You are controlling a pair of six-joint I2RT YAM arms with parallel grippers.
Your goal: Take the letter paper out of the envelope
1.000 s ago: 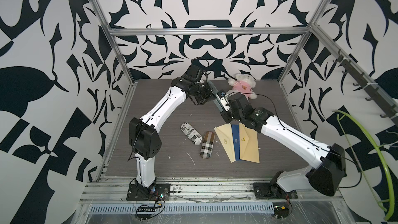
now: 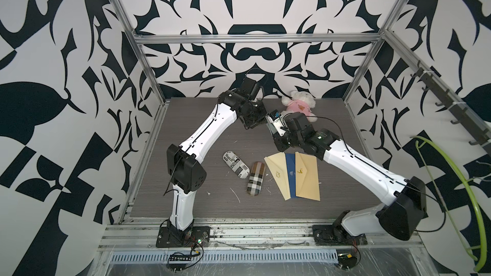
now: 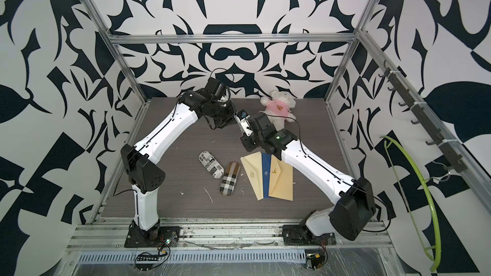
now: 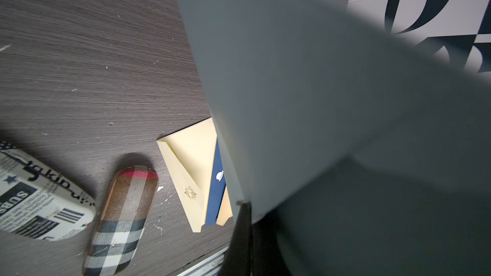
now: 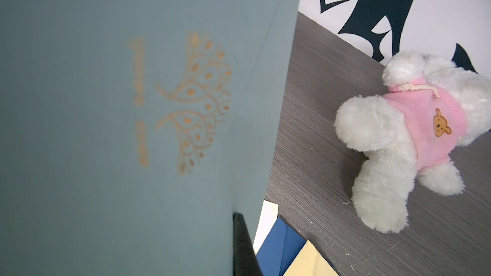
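Note:
A grey-blue envelope with a gold tree print (image 5: 194, 122) is held up between both grippers above the table's middle, filling much of both wrist views. My left gripper is shut on its edge; its flap or paper sheets spread out over the right of the left wrist view. My right gripper is shut on the same envelope from the other side. In the top views the two grippers are close together, so the envelope is mostly hidden there. I cannot tell whether letter paper shows.
Cream (image 2: 276, 173), blue (image 2: 290, 173) and tan envelopes (image 2: 309, 184) lie at the front right. A newsprint case (image 2: 235, 164) and plaid case (image 2: 255, 177) lie left of them. A white bear in pink (image 5: 424, 133) sits at the back right. The table's left side is clear.
My left arm has moved a little right over the last second. My right gripper has shifted only slightly.

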